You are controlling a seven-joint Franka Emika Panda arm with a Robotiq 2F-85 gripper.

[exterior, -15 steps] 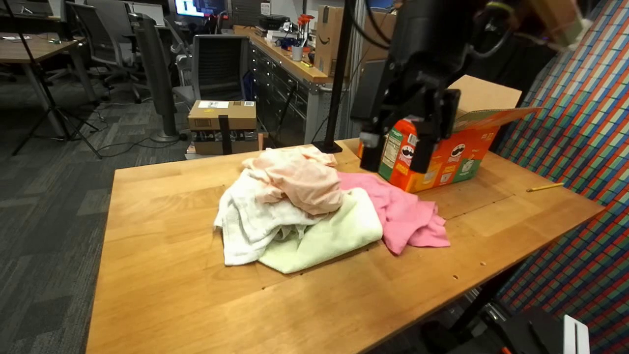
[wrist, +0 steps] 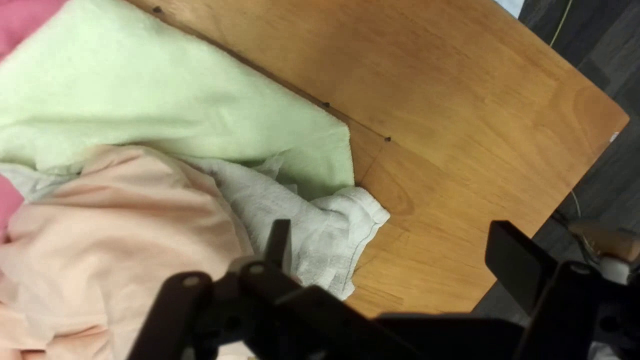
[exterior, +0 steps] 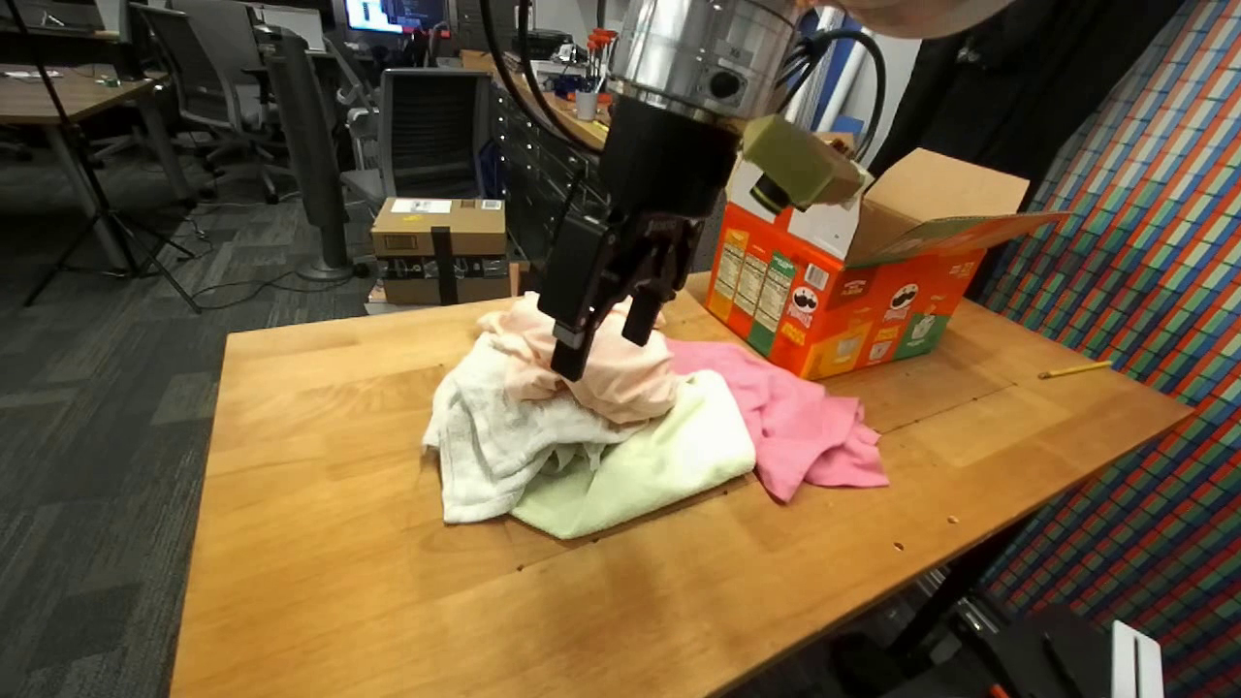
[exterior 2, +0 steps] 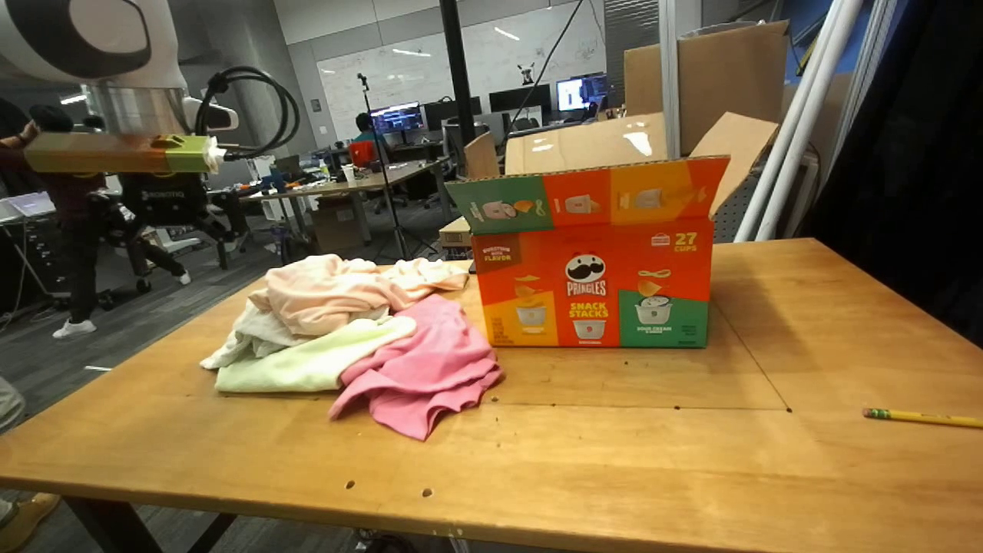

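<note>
A heap of cloths lies on the wooden table. On top is a crumpled peach cloth (exterior: 617,372), partly over a white-grey cloth (exterior: 489,436). A pale green cloth (exterior: 652,460) shows below them at the front, and a pink cloth (exterior 2: 424,369) spreads out beside it toward the carton. My gripper (exterior: 602,347) stands open in front of the peach cloth in exterior view 1. In the wrist view the gripper has its fingers wide apart, one seen over the grey cloth (wrist: 318,234) and the other over bare table. Nothing is between them.
An open orange Pringles carton (exterior 2: 590,276) stands at the back of the table, past the pink cloth. A yellow pencil (exterior 2: 921,418) lies near the far end. The table (exterior: 349,558) is bare in front and to the left of the heap.
In exterior view 1 my arm has swung left, from in front of the carton to the cloth heap. The cloths look unmoved.
</note>
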